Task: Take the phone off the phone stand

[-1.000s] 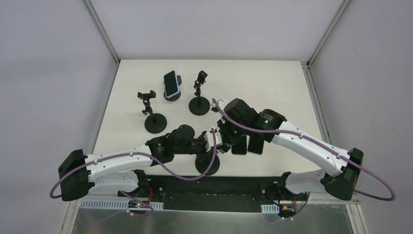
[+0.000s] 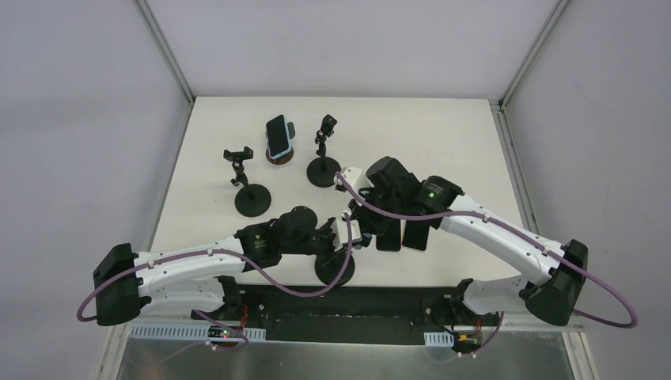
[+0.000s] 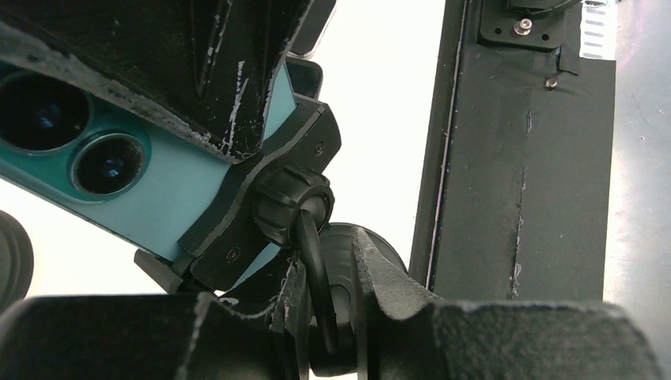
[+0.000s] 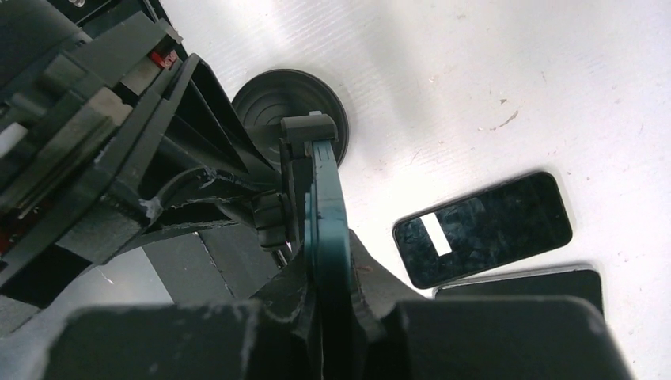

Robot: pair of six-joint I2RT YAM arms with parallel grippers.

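In the left wrist view, a teal phone (image 3: 180, 186) with large camera lenses sits in the black clamp of the phone stand (image 3: 305, 150). My left gripper is shut on the stand's slim black stem, just below the clamp knob. Edge-on in the right wrist view, the phone (image 4: 328, 206) runs down between the fingers of my right gripper. Those fingers flank the phone closely, but whether they press on it cannot be told. From above, the arms hide most of the phone; the round stand base (image 2: 335, 270) shows near the front edge.
Two dark phones lie flat to the right, one (image 2: 388, 236) beside the other (image 2: 416, 236). Farther back are two empty stands (image 2: 252, 200) (image 2: 324, 172) and a stand holding another phone (image 2: 278, 136). The table's far right is clear.
My right gripper has shifted slightly left in the top view, tilting a little. The left arm has barely moved, and the stand base has edged slightly left.
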